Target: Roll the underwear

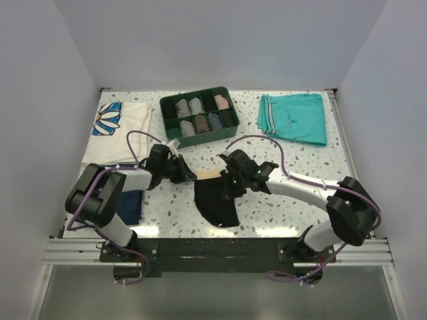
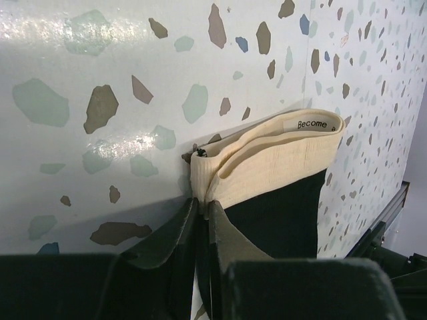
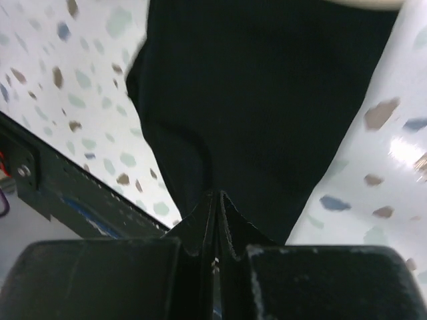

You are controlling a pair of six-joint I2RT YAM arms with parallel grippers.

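Black underwear (image 1: 212, 202) with a cream waistband (image 1: 209, 175) lies flat on the speckled table, its waistband toward the back. In the left wrist view my left gripper is shut on the left end of the waistband (image 2: 280, 157), where two layers meet at the fingertips. My right gripper is shut over the black fabric (image 3: 253, 100), nothing showing between its fingers. In the top view the right gripper (image 1: 229, 195) covers part of the garment's right side. Part of the waistband is hidden under the right arm there.
A green divided box (image 1: 192, 139) with several rolled garments stands at the back. A teal cloth (image 1: 300, 119) lies back right, a white cloth (image 1: 133, 137) and a navy cloth (image 1: 131, 208) at the left. Table space right of the underwear is clear.
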